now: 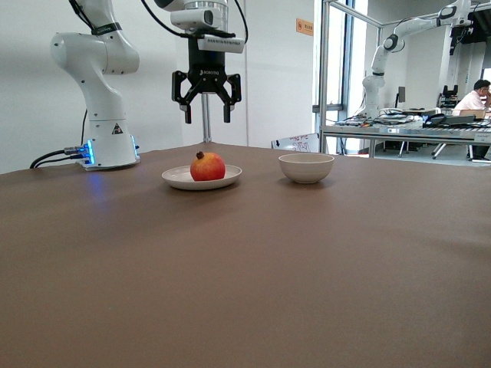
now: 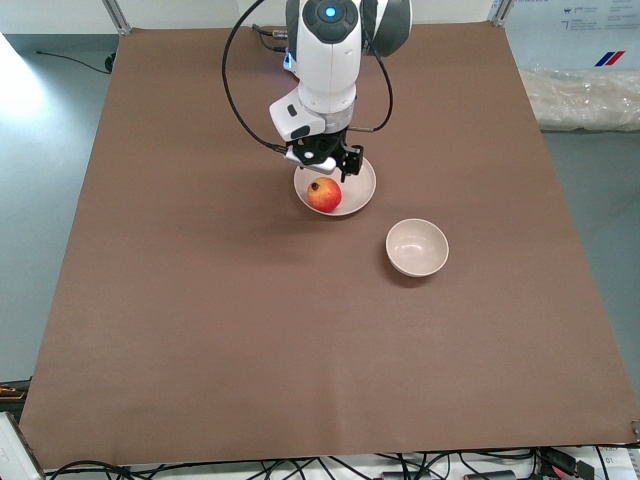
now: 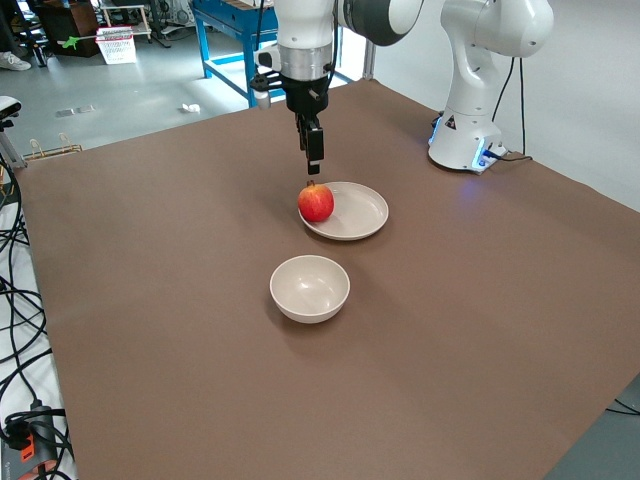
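A red pomegranate [image 2: 324, 195] [image 1: 208, 167] [image 3: 315, 202] rests on a shallow white plate [image 2: 356, 190] [image 1: 176, 178] [image 3: 362, 210]. My black gripper [image 1: 207, 113] hangs just above the plate and fruit, its two fingers apart in the top view with nothing between them. In the left view the arm head partly hides the fingers. A small white bowl [image 2: 417, 247] [image 1: 305, 168] [image 3: 310, 289] stands apart from the plate, empty as seen from left and right.
The brown table [image 2: 250, 330] is otherwise clear around the plate and bowl. The white arm base [image 3: 460, 140] stands at the far edge. Cables and equipment lie beyond the table's edges.
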